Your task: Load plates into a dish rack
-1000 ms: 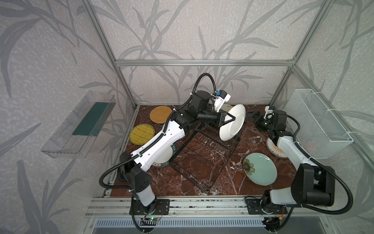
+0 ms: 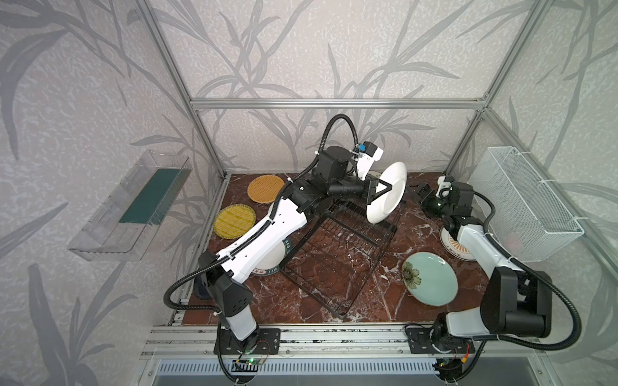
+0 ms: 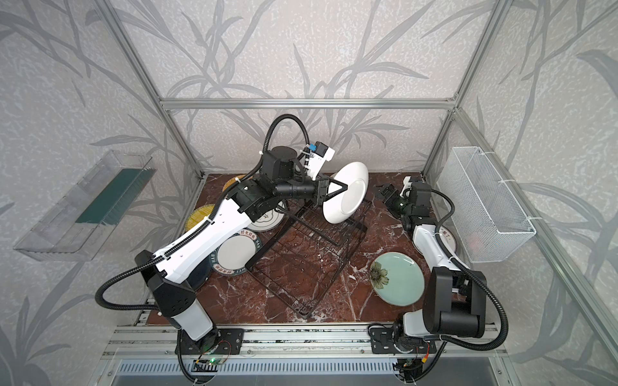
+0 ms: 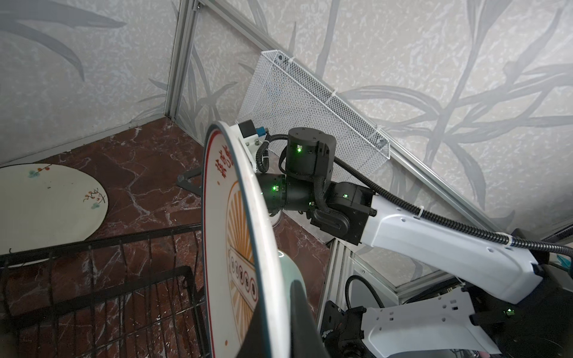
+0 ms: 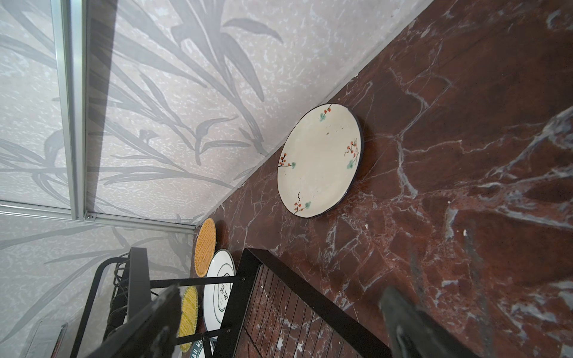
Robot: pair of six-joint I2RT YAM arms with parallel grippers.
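Observation:
My left gripper (image 2: 379, 188) is shut on a white plate (image 2: 387, 209), which is tilted nearly upright above the back of the black wire dish rack (image 2: 342, 310). In the left wrist view that plate shows a red and orange pattern. My right gripper (image 2: 423, 198) stands open at the back right, right of the rack. A cream plate with blossoms (image 5: 319, 158) lies on the table at the back. A green flowered plate (image 2: 434, 280) and a white plate with orange rays (image 2: 454, 247) lie to the right.
A yellow plate (image 2: 235, 220), an orange plate (image 2: 264, 186) and white plates (image 3: 235, 257) lie left of the rack. A white mesh basket (image 2: 528, 193) is on the right wall, a clear bin (image 2: 106, 239) on the left.
My left gripper and the plate in it have moved up. The right arm has barely moved.

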